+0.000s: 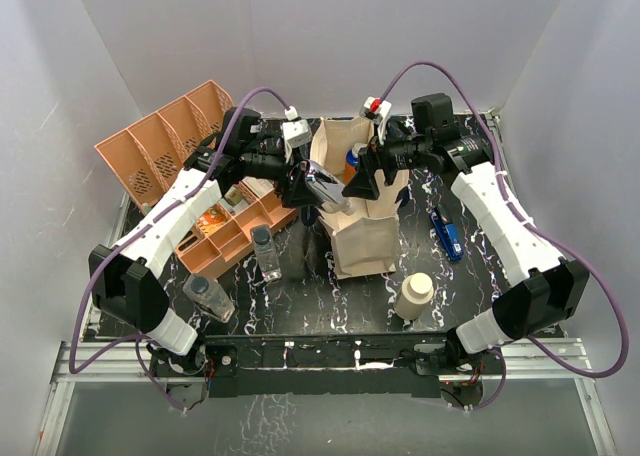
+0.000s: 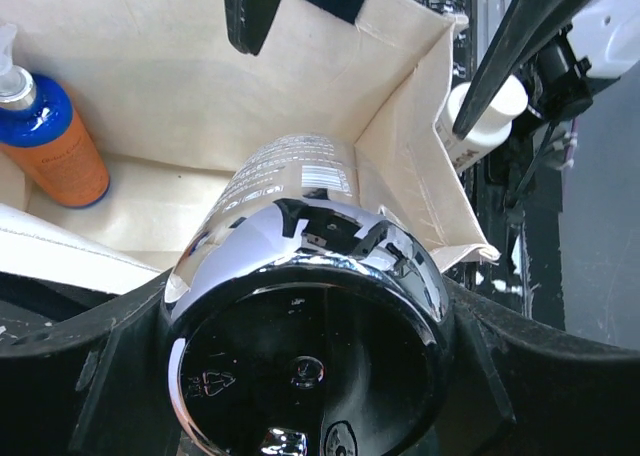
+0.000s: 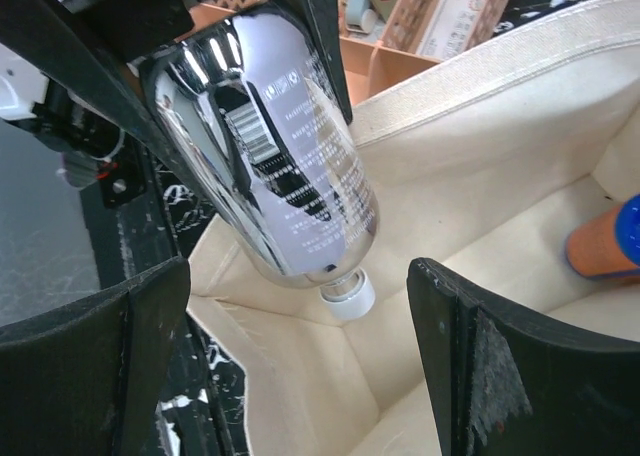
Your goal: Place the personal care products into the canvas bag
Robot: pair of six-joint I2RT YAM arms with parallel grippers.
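Note:
My left gripper (image 1: 298,181) is shut on a silver bottle, which hangs tilted, white cap down, over the open cream canvas bag (image 1: 362,246); its chrome end fills the lower left wrist view. An orange bottle with a blue top (image 2: 65,151) is inside the bag. My right gripper (image 1: 365,181) is open over the bag, beside the silver bottle, with nothing between its fingers.
An orange organiser (image 1: 150,156) with small items stands at left. Two clear bottles (image 1: 265,251) (image 1: 208,298) and a white bottle (image 1: 414,294) stand at the front. A blue object (image 1: 446,234) lies right of the bag.

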